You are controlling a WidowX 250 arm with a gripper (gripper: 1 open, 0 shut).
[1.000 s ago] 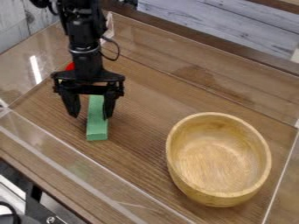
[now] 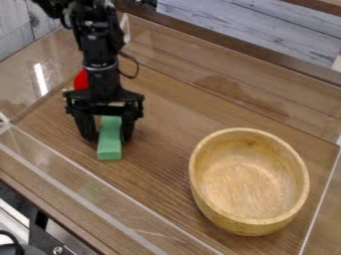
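My black gripper [image 2: 102, 124] is lowered over a green block [image 2: 111, 146] on the wooden table, its fingers open at either side of the block's upper part. The block's far end is partly hidden by the gripper. A red object [image 2: 82, 80] sits behind the arm at the upper left, partly hidden.
A large round wooden bowl [image 2: 249, 181] stands at the lower right. The middle and back of the table [image 2: 213, 70] are bare. The table's left edge lies near the gripper.
The gripper has come down a little over the green block, covering more of its upper part.
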